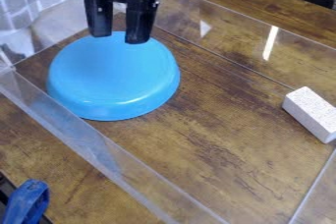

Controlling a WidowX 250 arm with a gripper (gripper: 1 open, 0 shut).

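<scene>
A black gripper [121, 24] hangs at the top left, over the back of a round blue lid-like disc [113, 79] that lies on the wooden surface. Its two dark fingers stand apart, and nothing shows between them. Whether its tips touch the disc I cannot tell.
A white block [312, 115] lies at the right. A blue object [27, 200] is at the lower left corner, outside a clear plastic wall. Clear walls run around the work area, and a crumpled white cloth or plastic is at the top left. The middle and lower wood [210, 140] is bare.
</scene>
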